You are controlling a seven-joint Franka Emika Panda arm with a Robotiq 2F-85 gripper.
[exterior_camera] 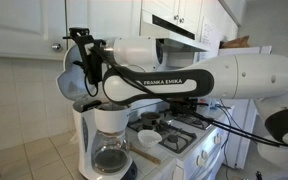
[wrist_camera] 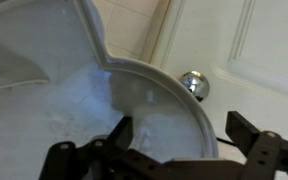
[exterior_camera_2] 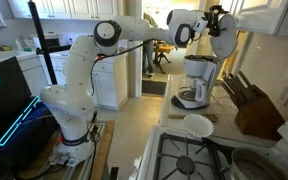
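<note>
The white coffee maker [exterior_camera: 109,125] stands on the counter with its glass carafe [exterior_camera: 111,155] in place. Its lid [exterior_camera: 71,82] is raised and stands nearly upright at the back of the machine. Exterior view 2 shows the coffee maker [exterior_camera_2: 195,82] below the raised lid [exterior_camera_2: 224,38]. My gripper [exterior_camera: 82,52] is up beside the lid, near the cabinets. From the wrist, the lid's pale inside [wrist_camera: 149,105] and curved rim fill much of the view; the two fingers of my gripper stand wide apart. Whether they touch the lid cannot be told.
White upper cabinets [exterior_camera: 24,25] are close behind the gripper, and a round metal knob [wrist_camera: 195,83] is beside the lid rim. A white paper coffee filter, the stove [exterior_camera_2: 184,155] and a knife block [exterior_camera_2: 257,110] are nearby.
</note>
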